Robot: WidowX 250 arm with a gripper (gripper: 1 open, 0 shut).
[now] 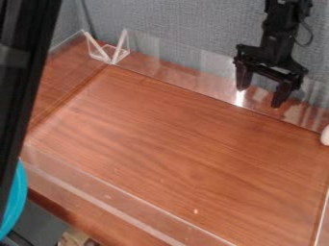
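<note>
My black gripper (pixel 263 87) hangs at the back right over the clear strip along the wooden tray's far edge, its two fingers spread open with nothing seen between them. The wooden surface (pixel 167 154) in front of it is bare apart from a few tiny specks.
A clear plastic piece (pixel 107 52) sits at the back left corner. A white object (pixel 324 136) is cut off at the right edge. A blue ring (pixel 12 206) and a dark post (pixel 18 67) line the left side. Grey padded walls stand behind.
</note>
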